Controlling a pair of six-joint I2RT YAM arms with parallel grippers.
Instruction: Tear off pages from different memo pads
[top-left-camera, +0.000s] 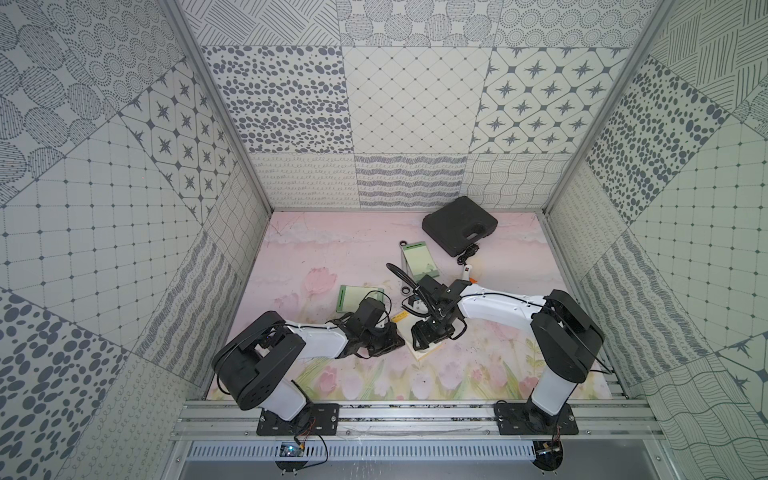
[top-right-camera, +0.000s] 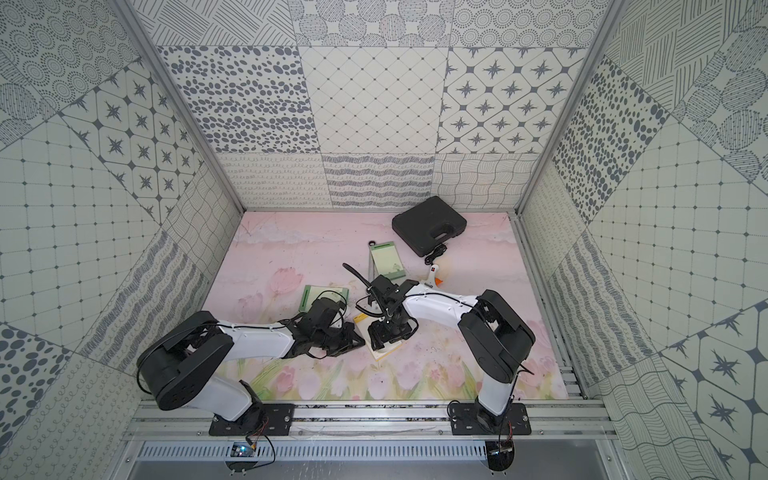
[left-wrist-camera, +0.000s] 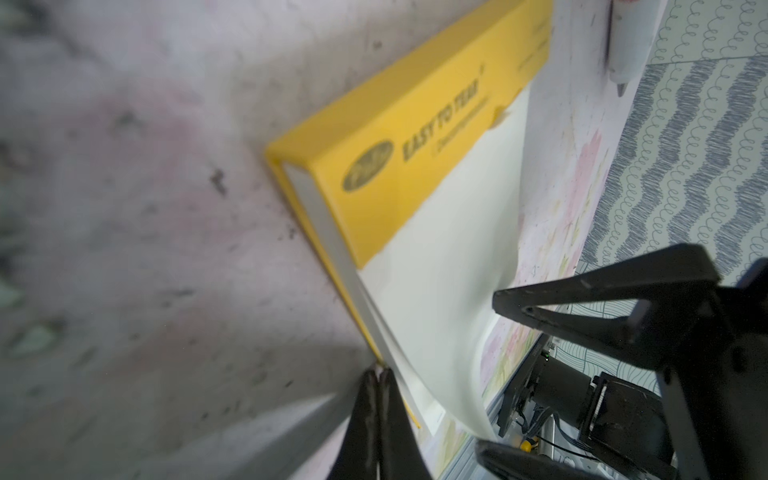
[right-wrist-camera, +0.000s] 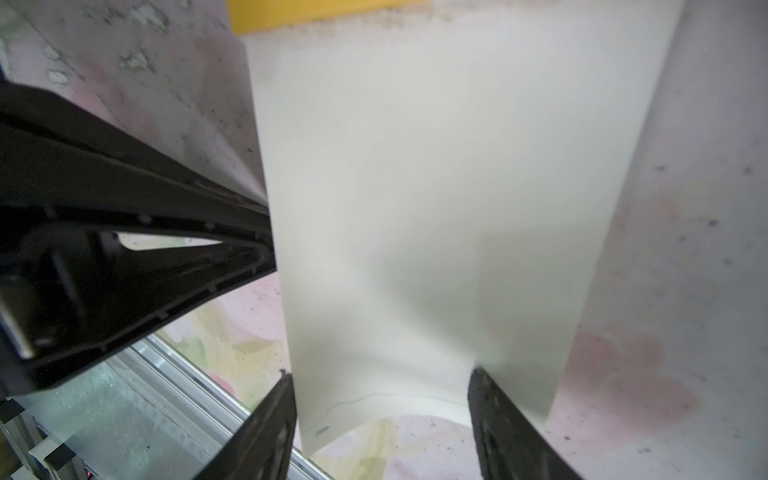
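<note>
A memo pad with yellow "EASY TO TEAR" binding (left-wrist-camera: 416, 120) and white pages (right-wrist-camera: 456, 184) lies at the front centre. My left gripper is shut with nothing visible between its fingers, tips against the pad's side edge. In the left wrist view the top page curves up at its free end beside my right arm's black fingers. My right gripper is at that free end, a fingertip either side in its wrist view; the page bulges between them, though the exact grip is hard to see. Green memo pads (top-left-camera: 419, 257) (top-left-camera: 358, 297) lie behind and to the left.
A black case (top-left-camera: 459, 224) is at the back right, with a small white-and-orange object (top-left-camera: 467, 272) in front. A wrench-like tool (top-right-camera: 370, 256) lies beside the rear green pad. The back left of the table is clear.
</note>
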